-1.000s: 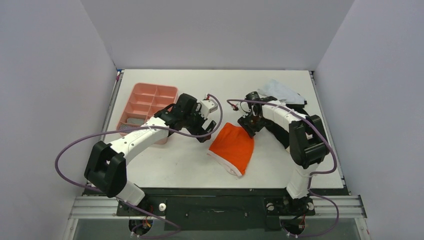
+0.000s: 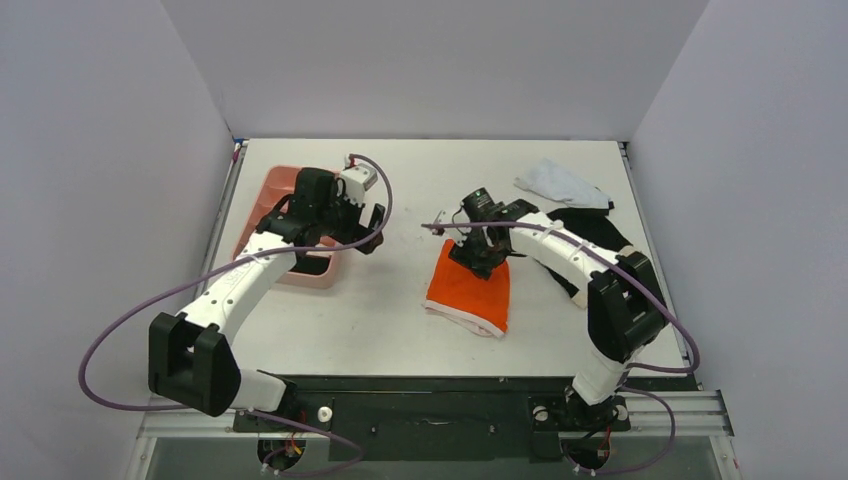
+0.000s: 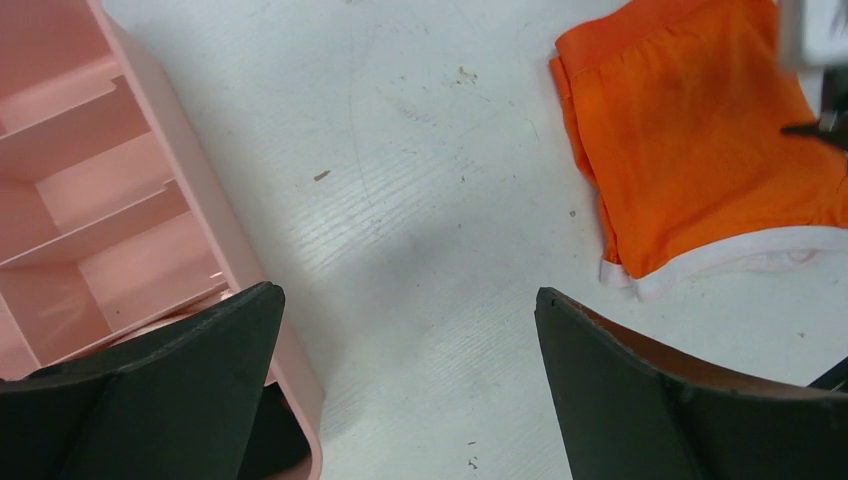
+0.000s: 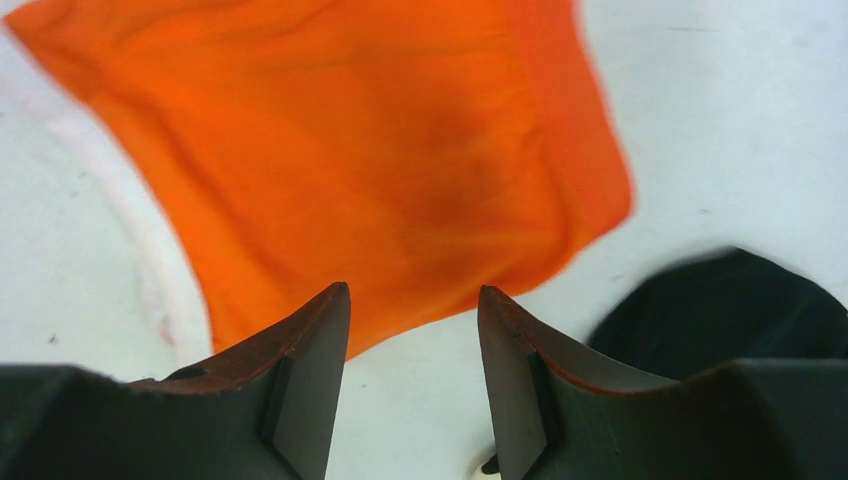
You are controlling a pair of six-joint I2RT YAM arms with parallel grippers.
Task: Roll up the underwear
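The orange underwear [image 2: 466, 295] lies flat and folded on the table, its white-edged side toward the front. Over its back part hangs my right gripper [image 2: 482, 258]. In the right wrist view the orange cloth [image 4: 360, 170] stretches beyond the right gripper, whose fingers stand apart with nothing gripped. My left gripper [image 2: 374, 230] is beside the pink box, to the left of the underwear and clear of it. From the left wrist view, the left gripper is wide open above bare table.
A pink compartment box [image 2: 283, 180] stands at the left, partly under the left arm. Dark cloth [image 2: 590, 228] and a light grey cloth [image 2: 563, 184] lie at the right. Bare table shows between the box and the underwear.
The underwear has turned to lie straighter. My right gripper moved from its corner left over it. The left gripper moved left and back toward the box.
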